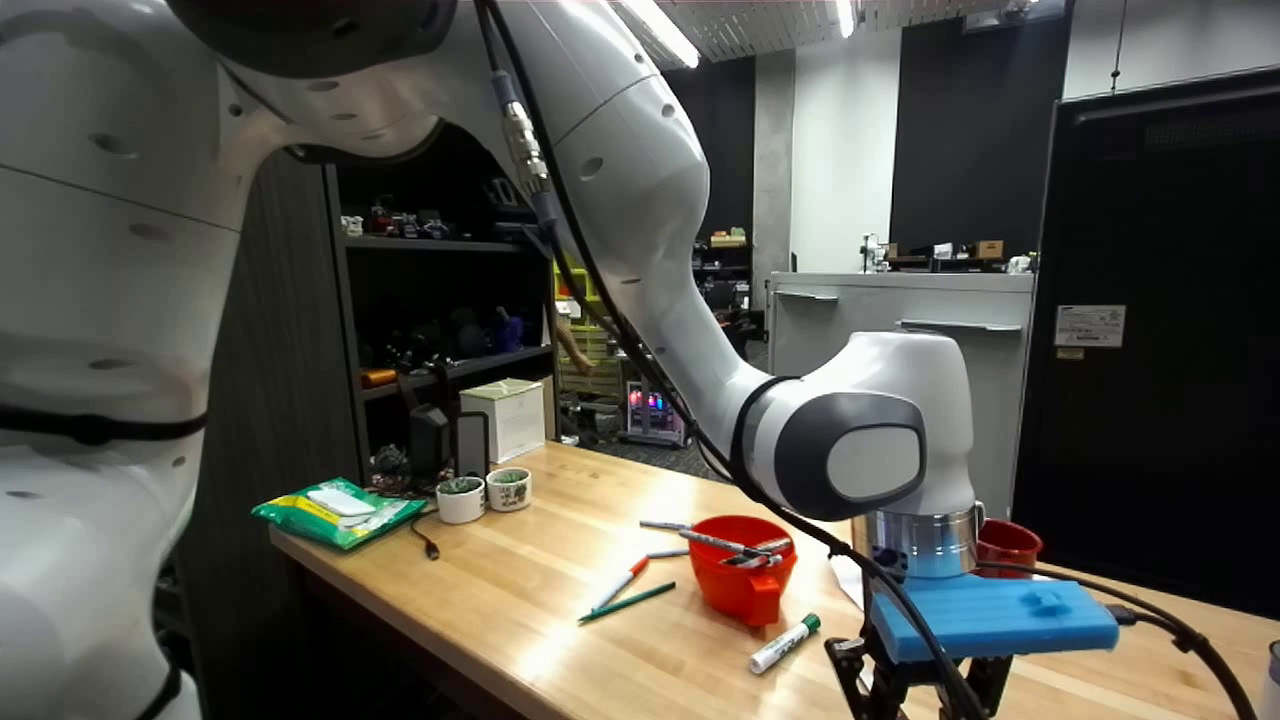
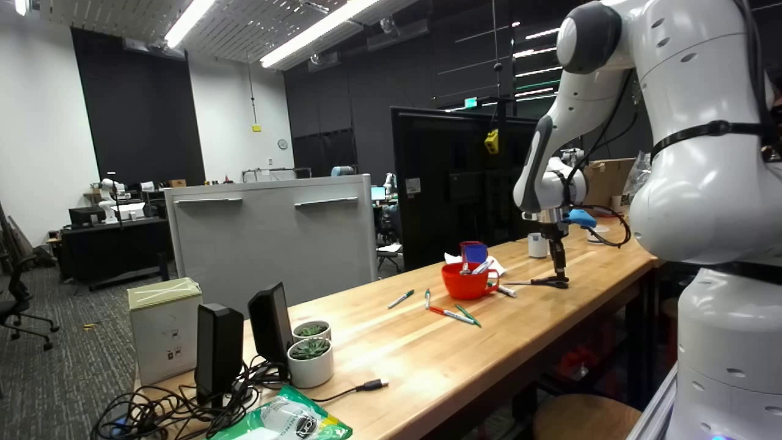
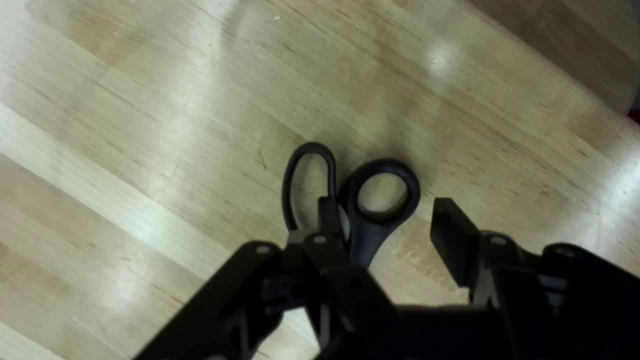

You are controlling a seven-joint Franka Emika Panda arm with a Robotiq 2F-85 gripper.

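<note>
Black-handled scissors [image 3: 390, 219] lie on the wooden table in the wrist view. Their two finger loops point away from the gripper, and the blades are mostly hidden beneath it. My gripper is low over the handles, its fingers apart on either side of the right-hand loop. The left finger [image 3: 331, 219] overlaps the inner edge of the left loop. A narrow strip of table shows between the right finger and the right loop, so a firm hold cannot be made out. In exterior view 2 the fingertips reach down to the scissors [image 2: 550, 282] at table level.
A red mug [image 1: 740, 576] holding several markers stands nearby, with loose pens and a green-capped marker [image 1: 786, 643] around it. A white cup [image 2: 538, 245] is behind the gripper. Table beyond the scissors' loops is clear; its edge [image 3: 576, 84] is at upper right.
</note>
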